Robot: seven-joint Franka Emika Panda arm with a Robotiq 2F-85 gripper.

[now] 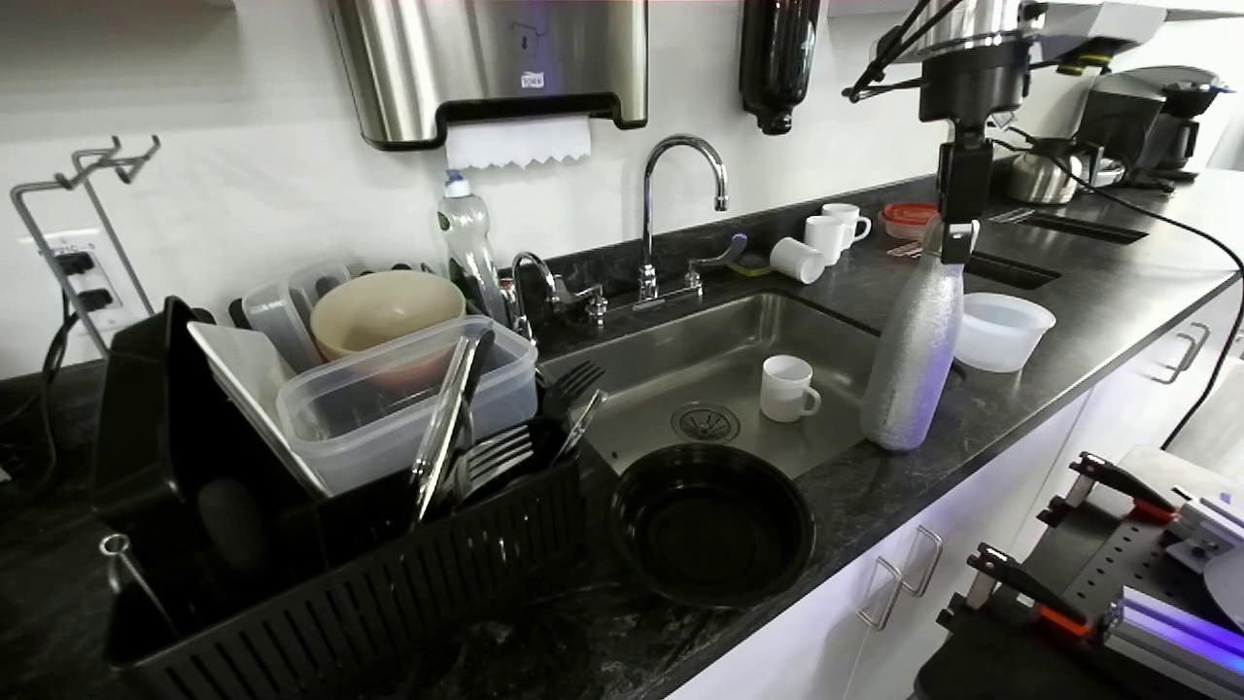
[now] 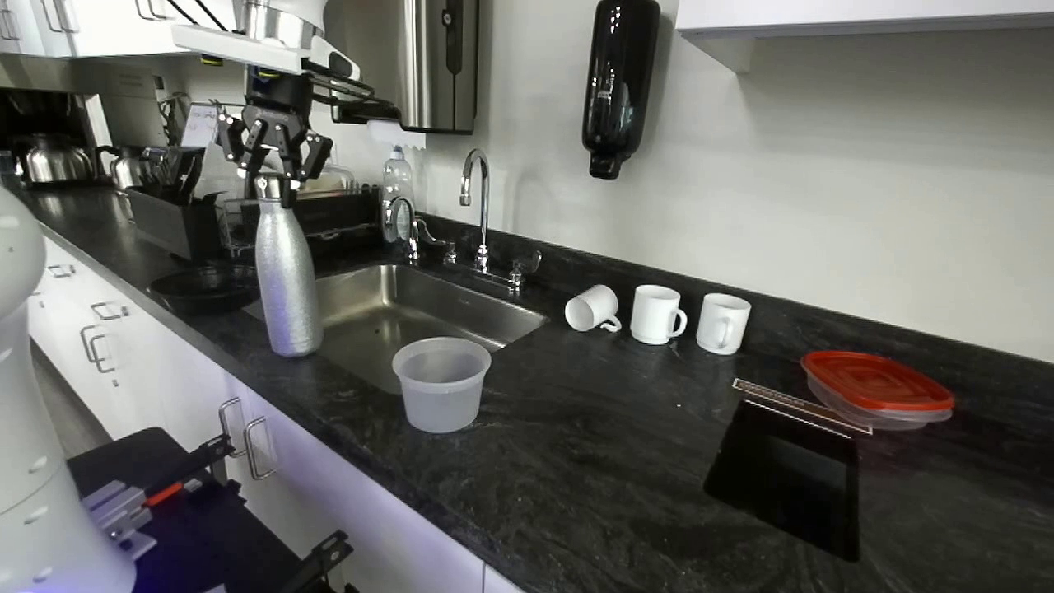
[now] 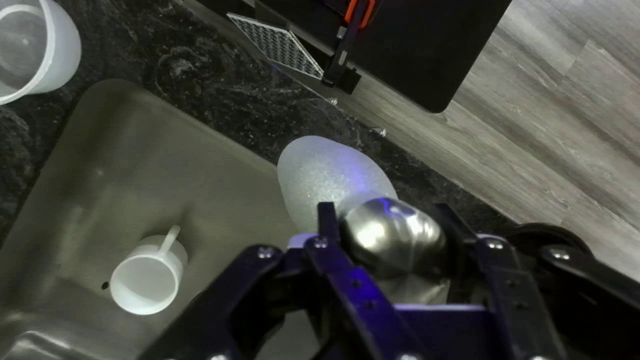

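A silver glittery bottle (image 1: 915, 356) with a shiny metal cap (image 3: 393, 234) is held by its top, slightly tilted. My gripper (image 2: 273, 188) is shut on the cap, one finger to each side of it in the wrist view. The bottle (image 2: 286, 282) hangs by the front rim of the steel sink (image 1: 653, 373); whether its base touches the counter I cannot tell. Inside the sink stands a white mug (image 1: 788, 389), its open top (image 3: 144, 282) facing up, apart from the bottle.
A translucent tub (image 2: 441, 385) stands on the counter near the sink. Left of the bottle sits a black bowl (image 1: 711, 525), beside a full dish rack (image 1: 350, 595). Three white mugs (image 2: 656, 315) line the wall. The faucet (image 1: 649, 222) rises behind the sink.
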